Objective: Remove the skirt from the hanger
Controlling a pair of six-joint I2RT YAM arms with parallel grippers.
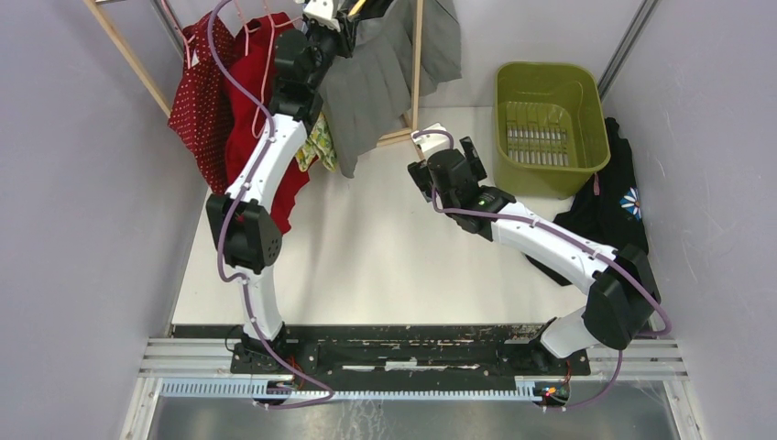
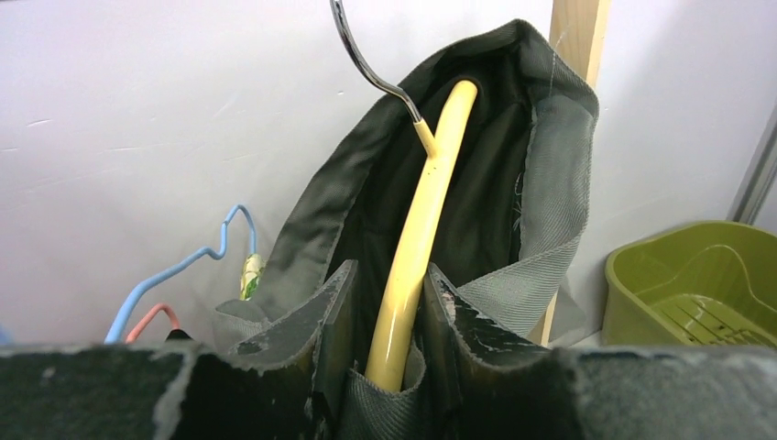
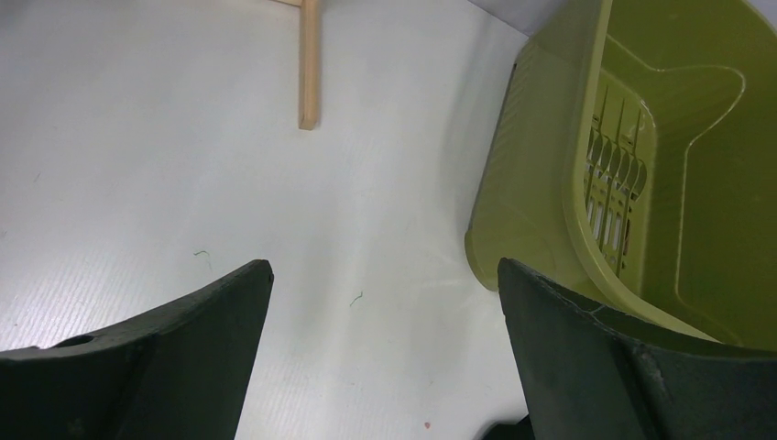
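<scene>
A grey skirt [image 1: 385, 92] hangs on a yellow hanger [image 2: 431, 202] at the top of the rack. In the left wrist view its waistband [image 2: 559, 156] loops round the hanger, whose metal hook rises above. My left gripper is at the lower part of the hanger, fingers either side of it and the cloth; whether they clamp on it is unclear. My right gripper stands open and empty over the white table, beside the green basket.
Red dotted [image 1: 197, 101] and plain red garments hang at left. The green basket [image 3: 586, 110] stands at right, with a black garment [image 1: 623, 183] beside it. The middle of the table [image 1: 376, 257] is clear.
</scene>
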